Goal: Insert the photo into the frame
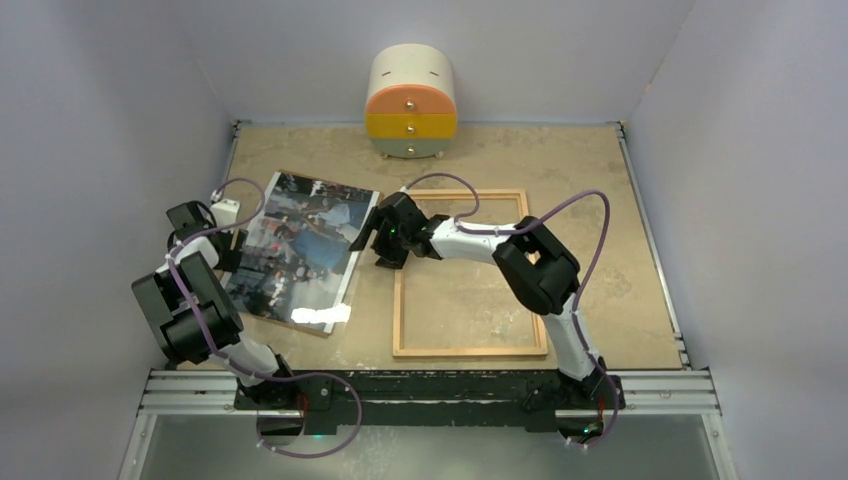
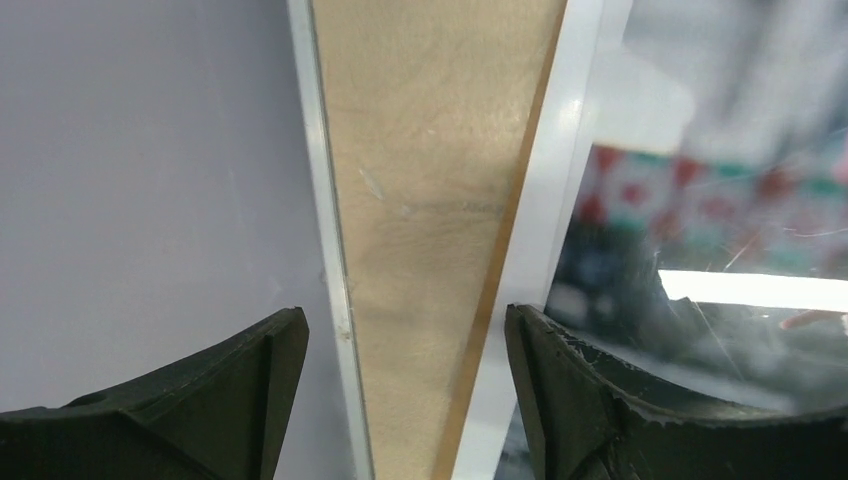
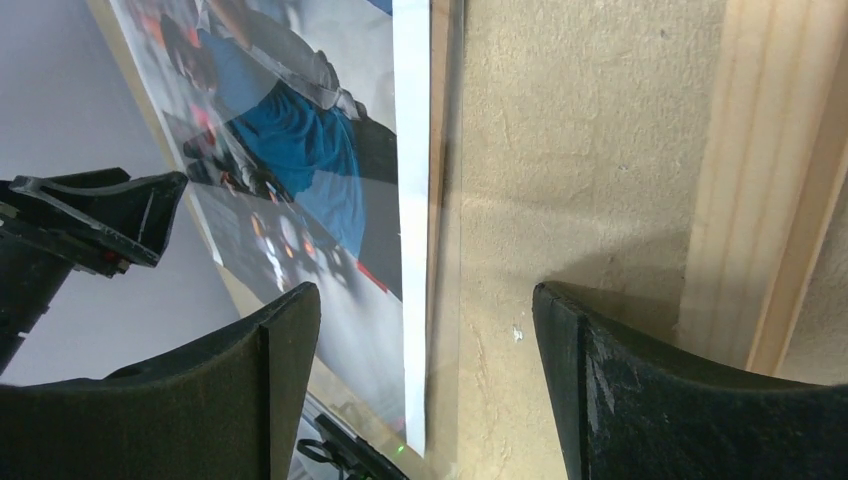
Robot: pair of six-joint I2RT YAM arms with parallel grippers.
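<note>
The photo, a crowd picture with a white border and a thin wooden edge, lies slightly turned on the left of the table. Over its left border, my left gripper stands open, one fingertip above the border and the other out past the table edge. My right gripper is also open, with the photo's right border visible between its fingers but not gripped. Right of the photo lies the wooden frame, empty in the middle; my right arm crosses its upper part.
A small rounded cabinet with coloured drawers stands at the back wall. Bare table extends right of the frame. The left wall rises close beside my left gripper. A narrow strip of table separates photo and frame.
</note>
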